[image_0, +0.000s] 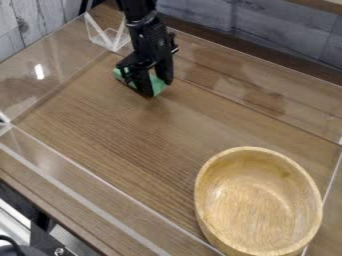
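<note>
The black gripper (146, 71) reaches down from the top of the view onto a green object (150, 87) on the wooden table, near the upper middle. Its fingers are closed on that object, which is partly hidden behind them; its exact shape is hard to tell.
A large pale yellow bowl (258, 200) sits at the lower right. The wooden table (107, 150) is mostly clear. A grey back wall (267, 35) borders the table, and white wire or plastic pieces show at the left and top left edges.
</note>
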